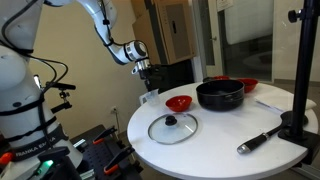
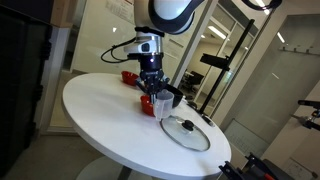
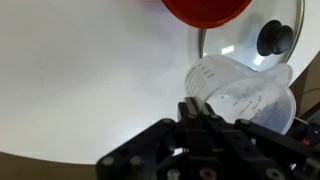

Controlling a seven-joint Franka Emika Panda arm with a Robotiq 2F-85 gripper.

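A translucent, whitish cup is at my gripper, whose fingers are shut on its thin wall. Exterior view 2 has the cup just under the gripper, beside a red bowl. From exterior view 1, the cup appears at the far left edge of the white table, with the gripper above it. Whether the cup's base touches the table cannot be told.
A glass lid with a black knob lies near the bowl. Behind are a black pot and another red bowl. A black-handled utensil lies at the right. The table's front middle is clear.
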